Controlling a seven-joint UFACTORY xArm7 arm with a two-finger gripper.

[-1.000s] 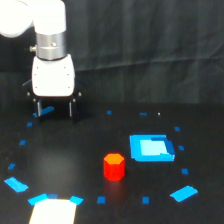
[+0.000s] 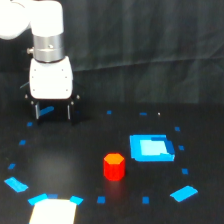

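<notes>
A red block with a hexagonal top (image 2: 114, 166) stands upright on the dark table, a little below the middle of the camera view. To its right and farther back lies a blue-edged square (image 2: 169, 156) with a white centre; whether it is a shallow tray or flat cannot be told. My gripper (image 2: 55, 116), under the white arm (image 2: 51, 80), hangs at the upper left, well apart from both. Its dark fingers (image 2: 39, 109) are spread wide and nothing shows between them.
Blue tape pieces (image 2: 16, 185) and small blue squares (image 2: 101, 200) mark the dark table. A pale object (image 2: 53, 212) is cut off by the bottom edge at the left. Clear table lies between my gripper and the red block.
The arm and gripper have shifted slightly left and down. The red block and the blue-edged square stay where they were.
</notes>
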